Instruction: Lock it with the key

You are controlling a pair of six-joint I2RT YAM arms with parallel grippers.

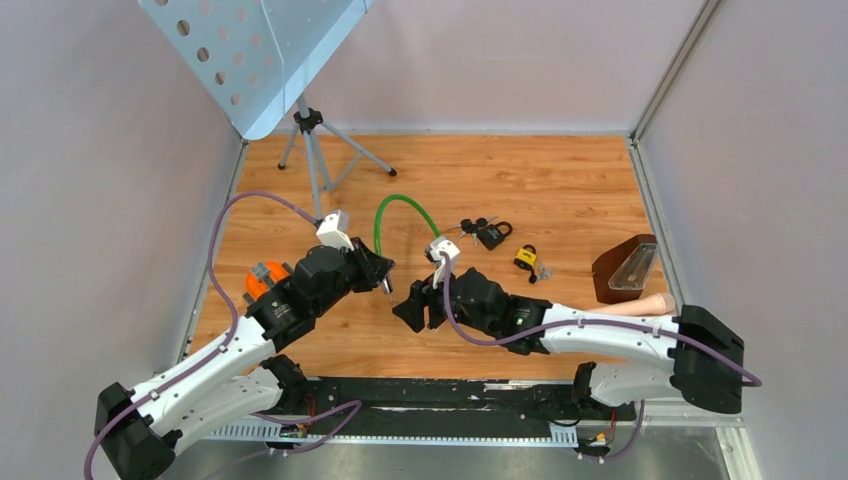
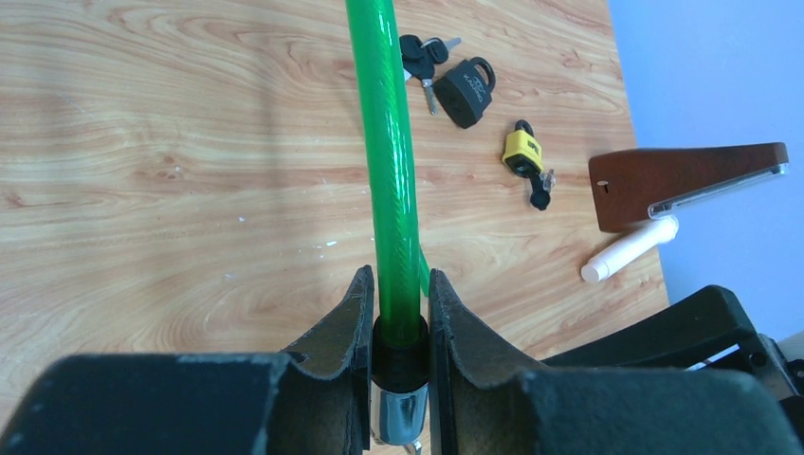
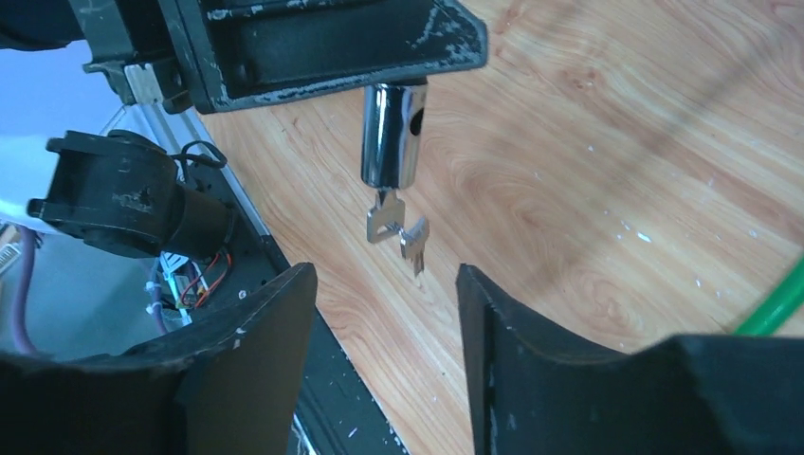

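My left gripper is shut on a green cable lock near its metal end. Below those fingers the steel cylinder hangs with keys in it. My right gripper stands open just right of and below them; in the right wrist view its fingertips sit beneath the keys with nothing between. The green cable arches from the left gripper to behind the right gripper; part of it shows at the lower right of the right wrist view.
A black padlock with keys and a yellow padlock lie on the right. A brown wedge and pale cylinder are at the right edge, an orange object at left, a tripod behind.
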